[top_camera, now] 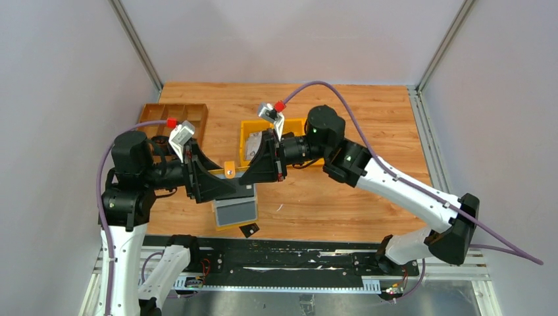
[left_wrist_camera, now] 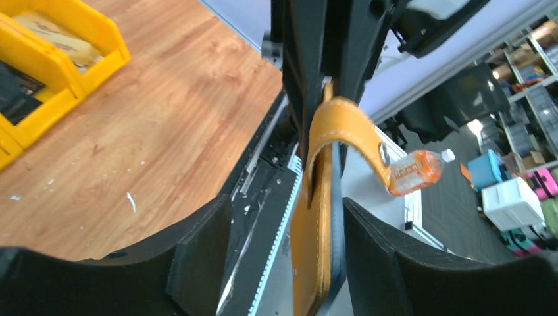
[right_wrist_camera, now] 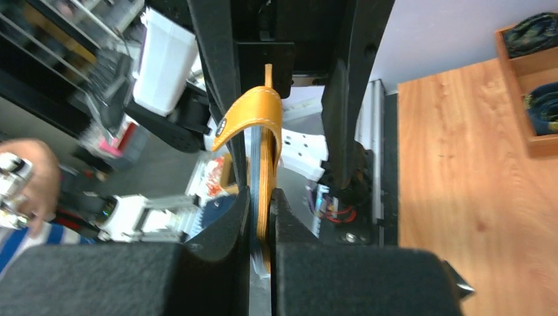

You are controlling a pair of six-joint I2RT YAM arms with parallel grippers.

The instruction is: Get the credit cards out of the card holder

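Note:
The yellow-and-grey card holder hangs between my two grippers in the top view, its yellow strap folded over at the top. My right gripper is shut on the holder, which stands edge-on between its fingers. My left gripper is open around the holder; in its wrist view the holder runs between the fingers, nearer the right-hand one. No separate cards can be made out.
A wooden compartment tray stands at the back left, yellow bins behind the grippers. A small black card lies near the front edge. The table's right is clear.

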